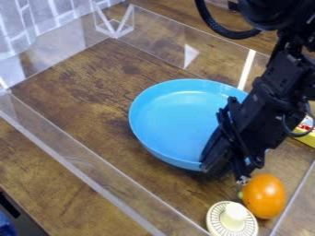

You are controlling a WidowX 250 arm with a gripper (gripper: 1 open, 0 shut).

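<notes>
A blue bowl (172, 120) rests on the wooden floor of a clear-walled enclosure. My black gripper (234, 152) reaches down at the bowl's right side, low by its rim, hiding part of it. The fingertips are dark and partly hidden, and I see nothing clearly held between them. An orange fruit (263, 194) lies just below and right of the gripper.
A cream round object with a knob (231, 221) sits at the bottom, beside the fruit. A yellow item (307, 123) is partly hidden at the right behind the arm. The wooden surface left of the bowl (74, 83) is clear.
</notes>
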